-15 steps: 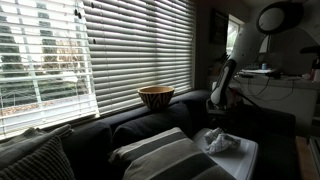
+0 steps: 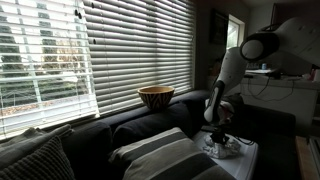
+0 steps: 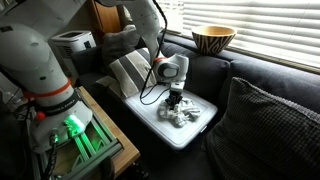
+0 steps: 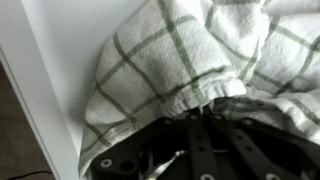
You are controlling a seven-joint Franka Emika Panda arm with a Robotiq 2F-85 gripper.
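A white cloth with a green-grey check (image 4: 165, 60) lies crumpled on a white tray-like board (image 3: 155, 122). In the wrist view my gripper is shut on a fold of this cloth, and its fingertips are partly hidden by the fabric. Seen from exterior view 2, the gripper (image 3: 173, 100) points down at the left part of the cloth (image 3: 190, 113). Most of the cloth rests on the board. From exterior view 1 the cloth (image 2: 222, 148) shows beneath the gripper.
The board sits on a dark sofa (image 3: 240, 150). Striped pillows (image 2: 170, 158) lie beside it. A patterned bowl (image 2: 156, 97) stands on the sofa back near the window blinds. The board's near left part is bare.
Over the last second the arm has come down from above the board to the cloth. The cloth looks bunched and slightly shifted at the gripper.
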